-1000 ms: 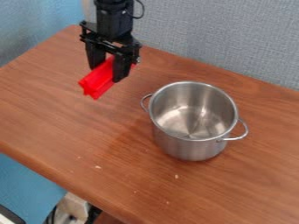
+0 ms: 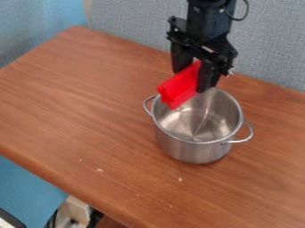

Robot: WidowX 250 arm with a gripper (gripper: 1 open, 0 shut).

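My black gripper point(image 2: 198, 69) is shut on a red object point(image 2: 179, 86), held tilted above the back-left part of a steel pot point(image 2: 201, 140) with two handles. From this view I cannot tell whether the object's lower end is inside the rim.
The wooden table point(image 2: 84, 116) is clear to the left and in front of the pot. A grey wall point(image 2: 274, 44) stands behind it. The table's front-left edge drops to a blue surface point(image 2: 30, 191), with some clutter below.
The gripper has moved right with the red object, from over bare table to over the pot. The pot has not visibly moved.
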